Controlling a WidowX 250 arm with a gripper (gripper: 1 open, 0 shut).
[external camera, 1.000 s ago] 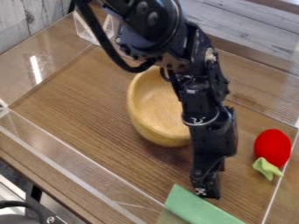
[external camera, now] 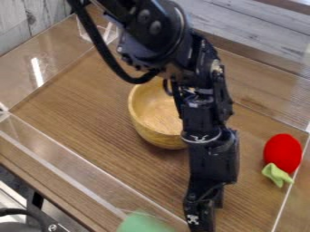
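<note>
My black gripper (external camera: 200, 208) reaches down to the front of the wooden table (external camera: 85, 127), right beside a green object (external camera: 143, 223) at the bottom edge, which is partly out of view. Whether its fingers hold anything is unclear. A yellow bowl (external camera: 147, 111) sits behind my arm and is partly hidden by it.
A red object (external camera: 282, 151) and a small light-green piece (external camera: 275, 176) lie at the right. The table's left part is clear, with a clear rail and wall along the edge.
My gripper has moved left and toward the front. The green object at the bottom has shifted left and down, now showing less in view.
</note>
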